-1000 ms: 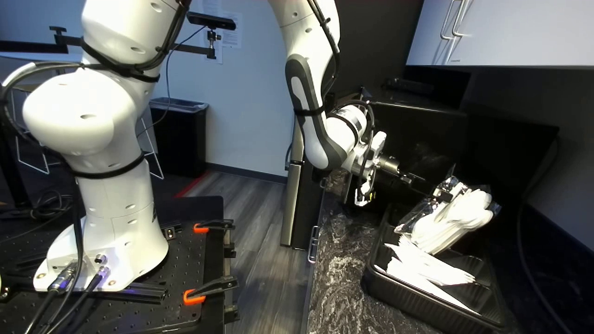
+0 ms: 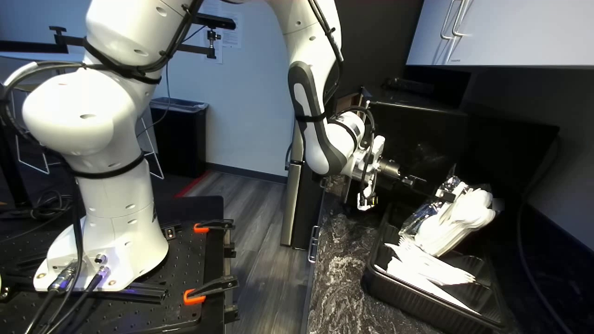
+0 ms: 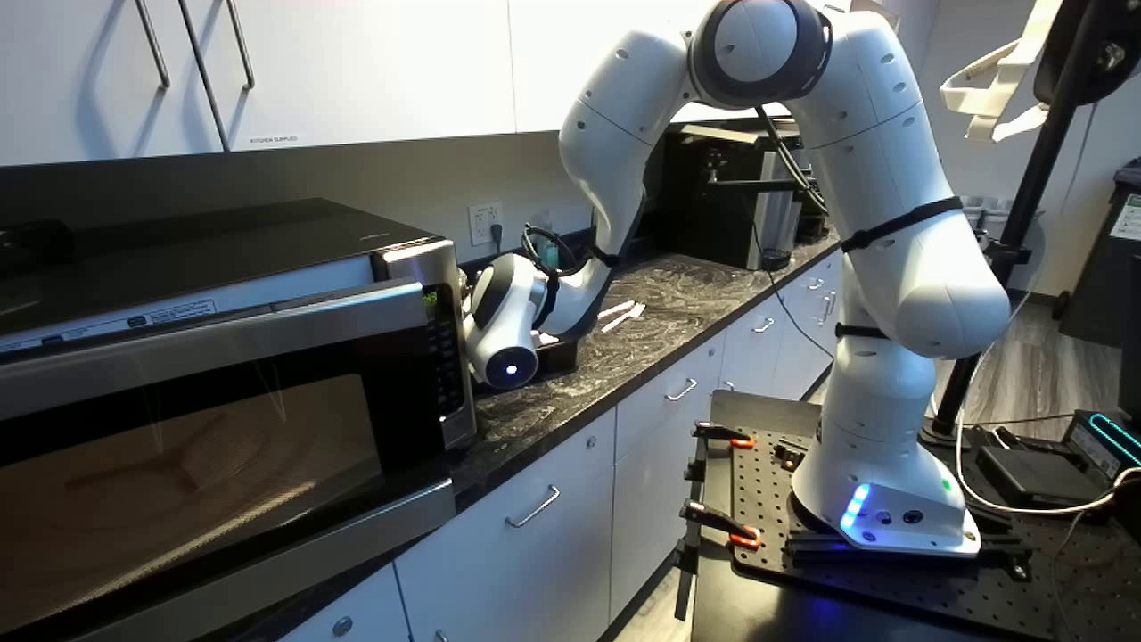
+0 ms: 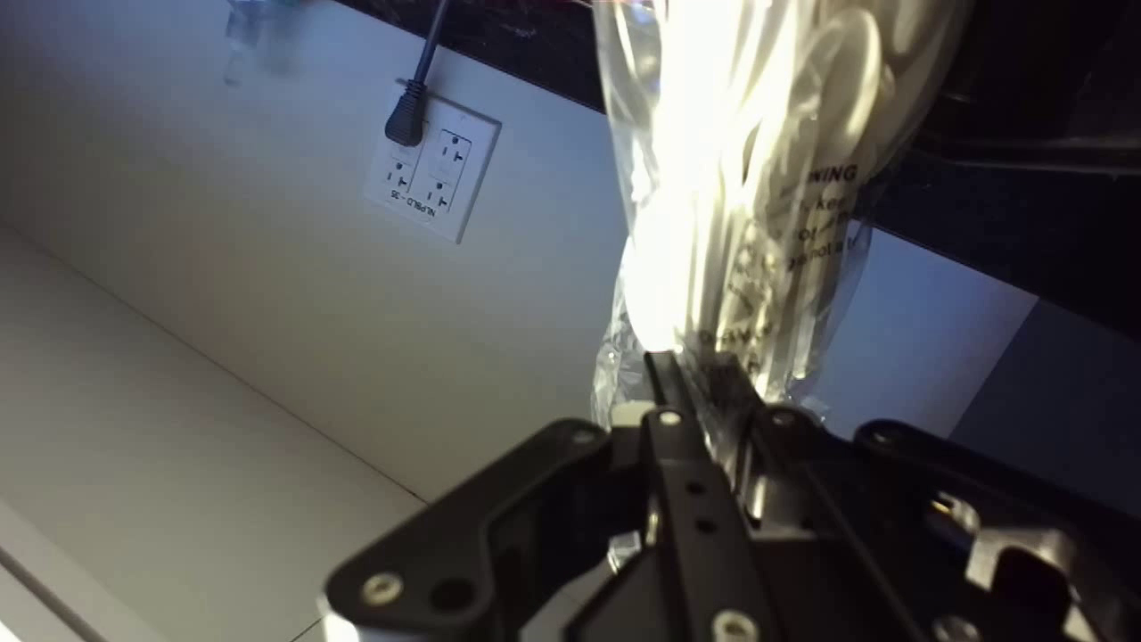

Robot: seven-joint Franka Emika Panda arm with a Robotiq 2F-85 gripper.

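My gripper is shut on a clear plastic bag of white spoons (image 4: 797,139). In the wrist view the bag's film is pinched between the black fingers, and the cutlery stretches away from them, partly washed out by glare. Exterior view 1 has the bag of white spoons (image 2: 456,214) tilted over the black basket (image 2: 423,306), its upper end at my gripper (image 2: 442,194). White plastic cutlery (image 2: 426,267) lies loose inside the basket. Whether the bag touches the basket or its contents is hard to tell. The arm hides most of this in exterior view 2.
A microwave (image 3: 214,374) stands close to the arm. On the wall is an outlet (image 4: 433,166) with a plug in it. Loose white cutlery (image 3: 622,316) rests on the dark counter (image 2: 339,267), whose front stretch beside the basket is clear.
The gripper and bag have shifted slightly downward and to the right in exterior view 1. The basket and its loose cutlery look unmoved.
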